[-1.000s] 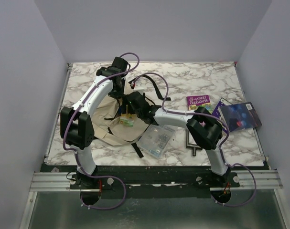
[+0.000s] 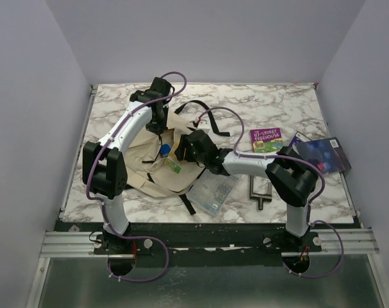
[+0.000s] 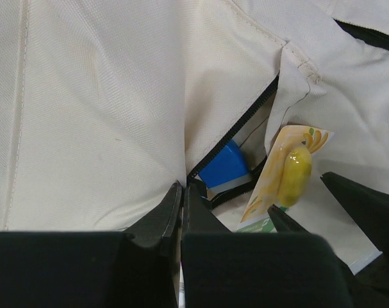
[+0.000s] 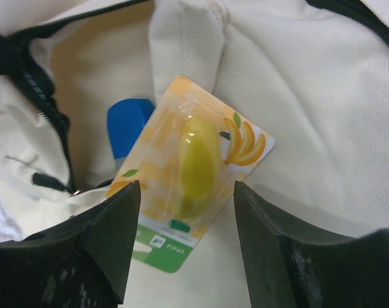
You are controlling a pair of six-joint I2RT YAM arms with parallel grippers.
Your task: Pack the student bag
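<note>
The banana-picture card pack (image 4: 162,154), with its yellow item (image 4: 199,157), lies on the cream bag (image 2: 140,151) across the edge of its zipped opening, not inside. Just above the card, my right gripper stands open, its fingers on either side of the lower part of the pack. In the left wrist view the black right fingers (image 3: 357,205) reach in from the right. My left gripper is shut on the bag's zipper edge, holding the flap up. Inside the opening a blue item (image 3: 225,165) shows.
A clear pouch (image 2: 212,190) lies at the bag's front right. Farther right are a purple-green book (image 2: 266,140), dark blue folders (image 2: 322,156) and a dark grey object (image 2: 260,189). Black straps (image 2: 210,115) stretch behind the bag. The back right tabletop is bare.
The right gripper moved to the front right. The left arm stays almost still.
</note>
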